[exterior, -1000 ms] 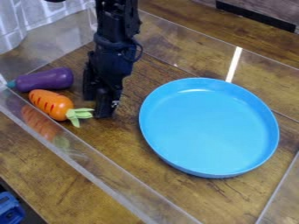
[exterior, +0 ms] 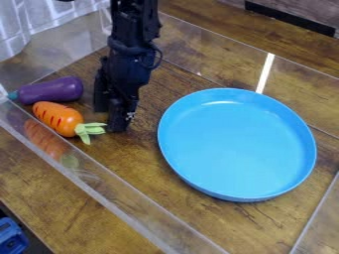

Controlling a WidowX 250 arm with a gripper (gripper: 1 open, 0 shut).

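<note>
A black gripper (exterior: 113,111) hangs from the arm at upper centre, its tip low over the wooden table between the vegetables and the plate. A toy carrot (exterior: 56,117) with green leaves lies left of it, and a purple eggplant (exterior: 47,89) lies behind the carrot. The blue plate (exterior: 236,144) is to the right. The gripper's fingers are dark and indistinct, so whether they are open, shut or holding anything is unclear.
Clear plastic walls run along the near and far edges of the workspace. A blue object (exterior: 10,238) is at the bottom left corner. Bare table (exterior: 185,60) shows behind the plate.
</note>
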